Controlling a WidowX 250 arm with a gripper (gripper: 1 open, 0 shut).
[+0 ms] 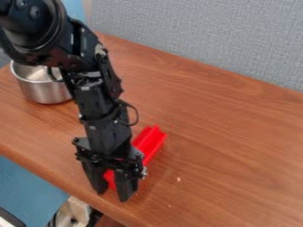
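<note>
My black gripper (112, 181) points down over the wooden table, low near its front-left edge, and is shut on a red object (149, 143). The red piece is long and lies diagonally, its upper part showing to the right of the gripper and its middle hidden behind the fingers.
A steel pot (39, 87) stands on the table (231, 151) at the back left, behind the arm. The table's right side is clear. A grey wall (213, 35) runs along the back, and the table's edge drops off at the lower left.
</note>
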